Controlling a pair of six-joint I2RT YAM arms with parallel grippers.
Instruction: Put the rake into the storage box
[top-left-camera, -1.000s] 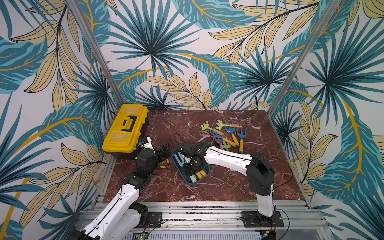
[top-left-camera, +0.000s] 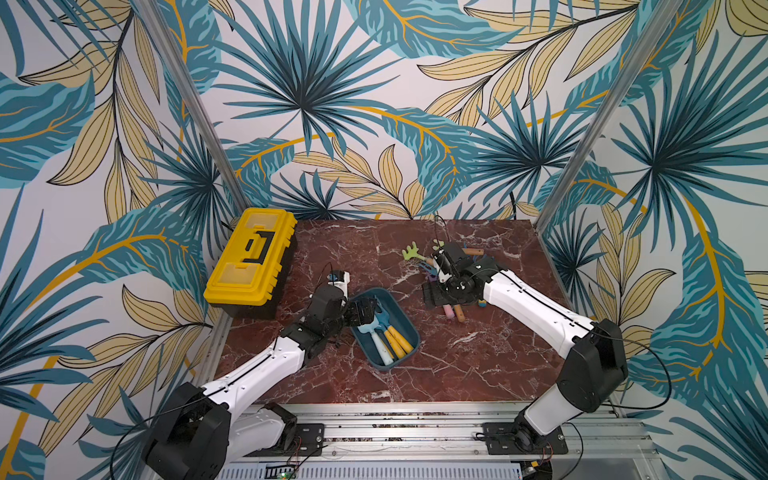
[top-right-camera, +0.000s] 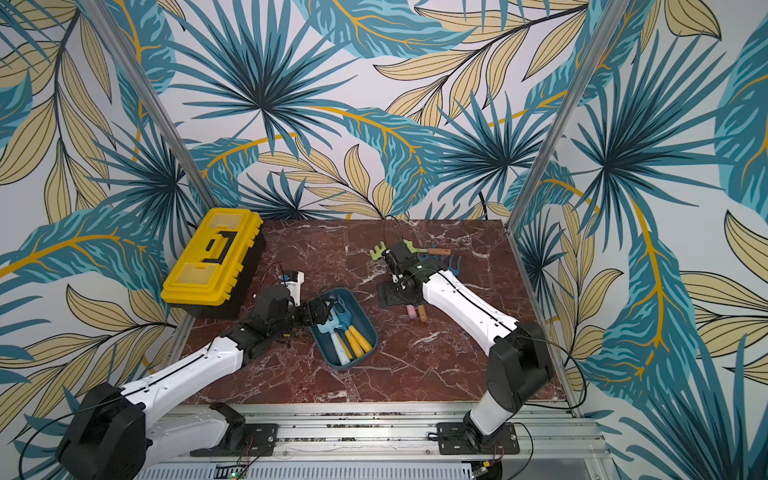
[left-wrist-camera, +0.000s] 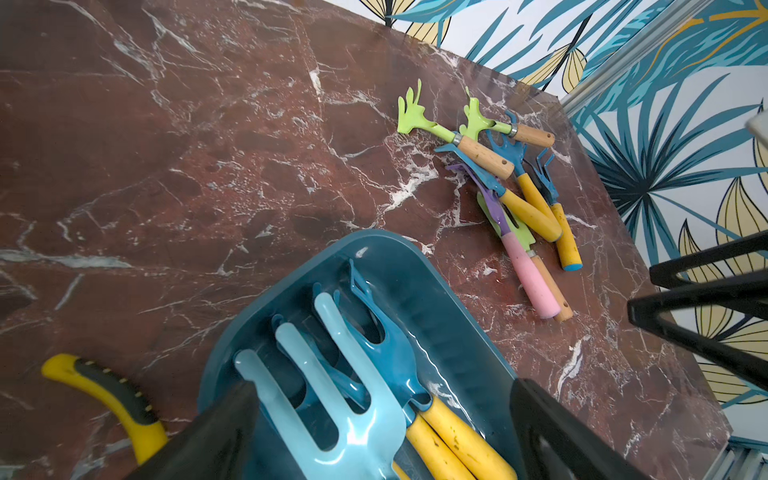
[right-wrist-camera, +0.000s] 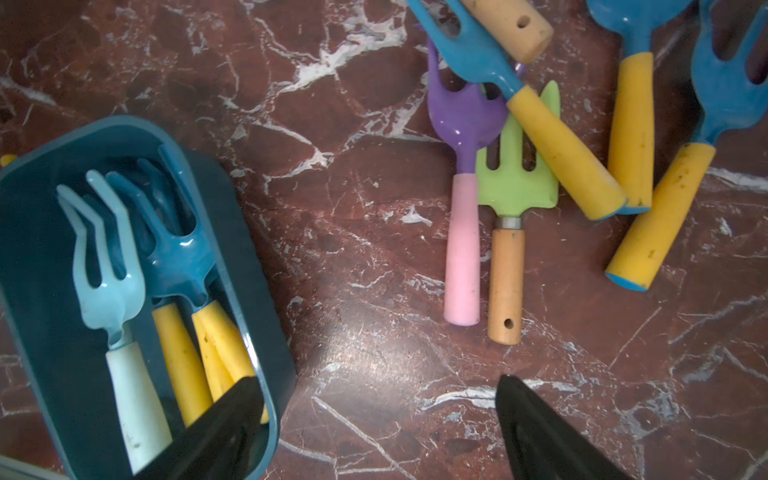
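Note:
The teal storage box (top-left-camera: 405, 313) stands mid-table, holding a pale blue rake (right-wrist-camera: 112, 297) with a white handle and several blue ones with yellow handles. Over its far-left edge my left gripper is open with nothing between its fingers. My right gripper hangs part open and empty to the right of the box. Ahead of it in the right wrist view lie a purple rake (right-wrist-camera: 467, 112) with a pink handle, a green rake (right-wrist-camera: 520, 185) with a wooden handle, and a blue rake (right-wrist-camera: 560, 148) crossing above the green one.
More blue and green rakes, including a light green rake (left-wrist-camera: 412, 113), lie at the back right. A yellow toolbox (top-left-camera: 252, 256) stands at the left. A yellow-and-black handled tool (left-wrist-camera: 112, 396) lies left of the box. Free tabletop surrounds the pile's front.
My right gripper has moved from above the storage box to the right, over the loose rakes. My left gripper has moved rightward, from beside the box to its edge.

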